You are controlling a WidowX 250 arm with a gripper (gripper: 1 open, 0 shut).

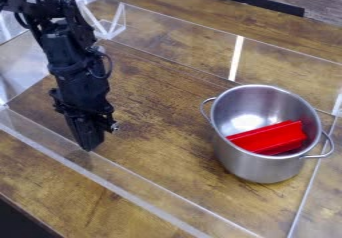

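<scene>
My gripper [88,140] is at the left of the camera view, pointing down just above the wooden table [154,192], shut with nothing visible between its fingers. A steel pot [247,160] with two side handles stands on the right, well apart from the gripper. A red block-like object [274,138] lies inside the pot.
Transparent strips or panels run along the table's left and front. A pale strip and a dark slot lie toward the back right. The middle of the table between gripper and pot is clear.
</scene>
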